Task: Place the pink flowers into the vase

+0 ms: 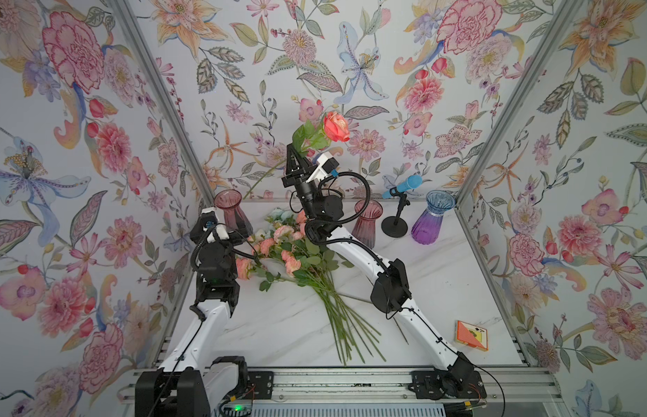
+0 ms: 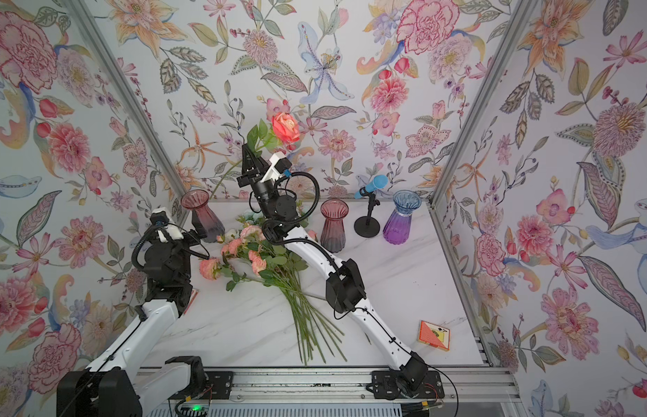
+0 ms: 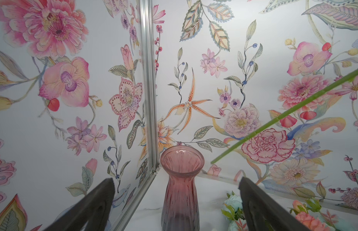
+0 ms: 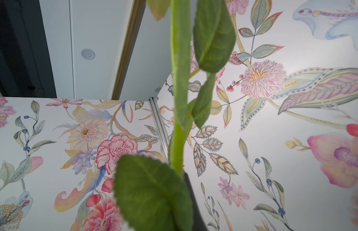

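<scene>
A coral-pink rose [image 1: 336,126] is held up at the back by my right gripper [image 1: 294,158], which is shut on its leafy green stem [image 4: 179,115]. From there the stem slants down left, its bare end close to the mouth of a rosy glass vase [image 3: 182,200]; in the left wrist view the stem [image 3: 286,112] ends just right of the rim, with depth unclear. My left gripper [image 1: 220,226] stands open in front of this vase, which shows between its blurred fingers. More pink flowers [image 1: 290,262] lie on the table, stems toward the front.
A second rosy vase [image 2: 334,226], a black stand with a blue top [image 2: 367,223] and a blue-purple vase [image 2: 399,221] line the back right. An orange card box [image 1: 471,335] lies front right. The right-hand tabletop is otherwise mostly clear.
</scene>
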